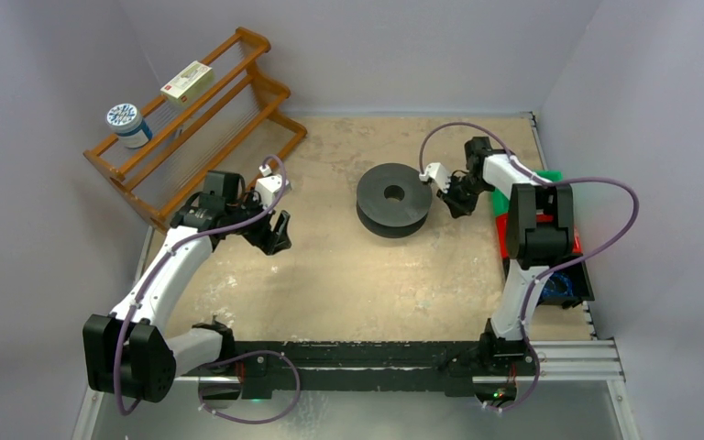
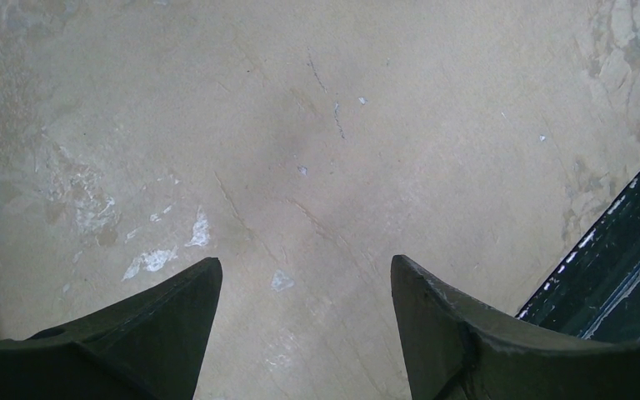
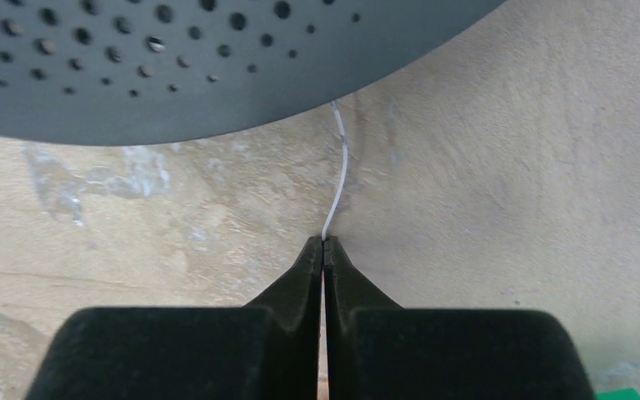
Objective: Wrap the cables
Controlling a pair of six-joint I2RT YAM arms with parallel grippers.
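Observation:
A dark grey spool lies flat near the middle of the table, its centre hole facing up. In the right wrist view, a thin white cable runs from beneath the spool's perforated disc to my right gripper. That gripper's fingertips are shut on the cable's near part, just right of the spool. Left of the spool, my left gripper is open above bare tabletop, with nothing between its fingers. How much cable is wound on the spool is hidden.
At the back left stands a wooden rack bearing a small box and a round tub. Green, red and black bins line the right edge, partly behind my right arm. The front middle of the table is clear.

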